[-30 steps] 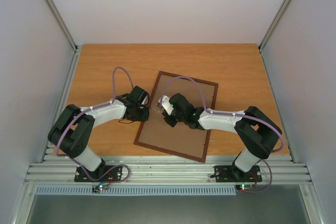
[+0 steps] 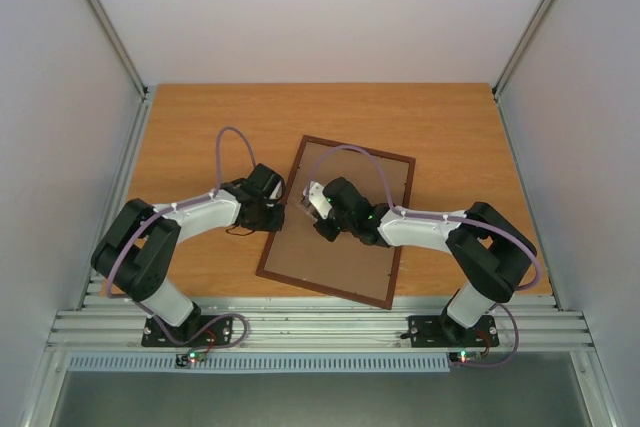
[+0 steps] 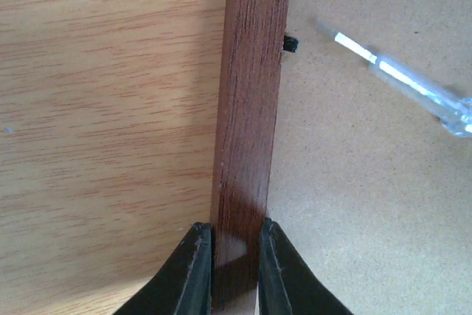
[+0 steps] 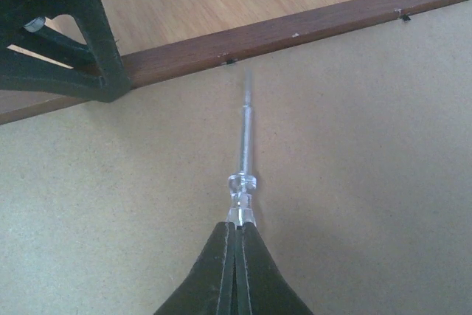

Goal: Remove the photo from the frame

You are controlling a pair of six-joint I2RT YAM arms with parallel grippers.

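Observation:
The photo frame (image 2: 325, 292) lies back side up, its brown backing board (image 2: 300, 257) still inside the dark wooden border. My left gripper is shut on the wooden rail (image 3: 247, 108) on the frame's left side. A small black tab (image 3: 290, 43) sticks out from that rail's inner edge. Over the board, my right gripper has its fingertips together, with nothing visible between them. A clear screwdriver extends beyond those fingertips, blurred, its blade apart from the tab in the left wrist view; the rear of its handle is hidden behind the fingers.
Another dark tab (image 4: 405, 17) shows further along the same rail. Part of the left gripper's dark body (image 4: 103, 71) stands close by in the right wrist view. Bare wooden table (image 2: 450, 127) surrounds the frame.
The screwdriver has shifted, its tip leaving the rail beside the tab. The left gripper keeps its hold on the rail.

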